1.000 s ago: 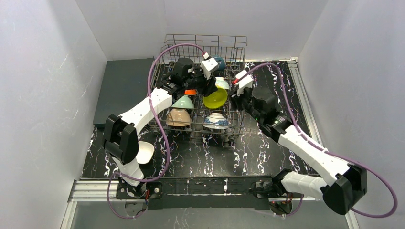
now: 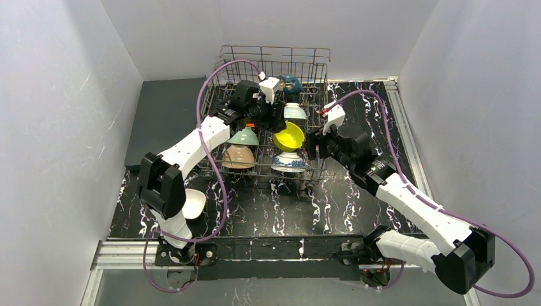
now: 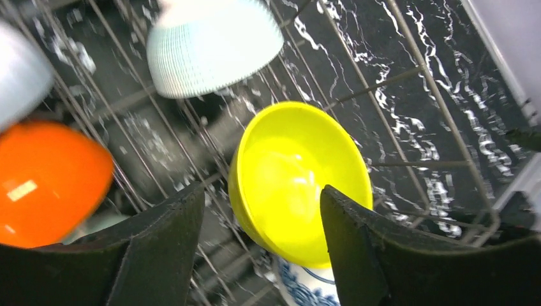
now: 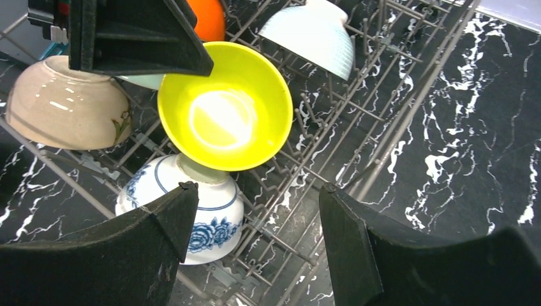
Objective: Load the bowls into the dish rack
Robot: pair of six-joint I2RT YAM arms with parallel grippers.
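Observation:
A yellow bowl (image 2: 288, 135) (image 3: 300, 172) (image 4: 224, 105) rests tilted in the wire rack (image 2: 274, 51), among a blue-and-white bowl (image 4: 209, 236), a beige bowl (image 4: 64, 102), a light blue ribbed bowl (image 4: 309, 38), a mint bowl (image 2: 244, 137), an orange bowl (image 3: 51, 178) and a teal one (image 2: 291, 85). My left gripper hangs over the yellow bowl's near left, fingers apart, with the bowl's rim below or between them. My right gripper is open at the rack's right, nothing between its fingers.
A white square bowl (image 2: 194, 203) lies on the marble counter beside the left arm's base. A dark board (image 2: 163, 121) is left of the rack. The counter right of the rack is clear.
My left gripper has turned and come lower toward the yellow bowl. My right gripper moved slightly toward the rack's near side. The yellow bowl has moved slightly toward the rack's near side.

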